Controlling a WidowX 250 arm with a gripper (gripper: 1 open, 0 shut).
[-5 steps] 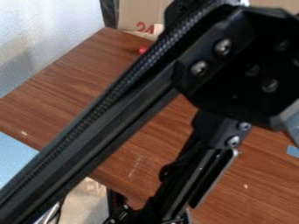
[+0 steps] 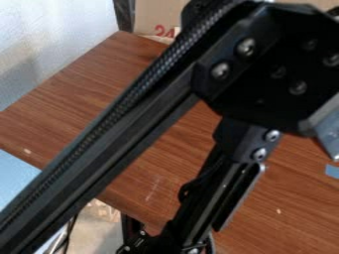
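Note:
The black arm (image 2: 119,129) crosses the camera view diagonally from lower left to upper right, with a bolted black bracket (image 2: 279,74) at the upper right and a second black link (image 2: 225,189) descending to the bottom. I cannot make out the gripper's fingers anywhere in this view.
A wooden table (image 2: 79,119) fills much of the view, mostly bare. A cardboard box (image 2: 159,18) with red print stands at the back. A pale translucent panel (image 2: 40,40) is at the left, and light blue patches (image 2: 20,179) show at the left and right edges.
The arm has shifted slightly in the view, with the bracket and lower link a little higher and further left than about a second ago. The small red thing by the box is now hidden behind the arm.

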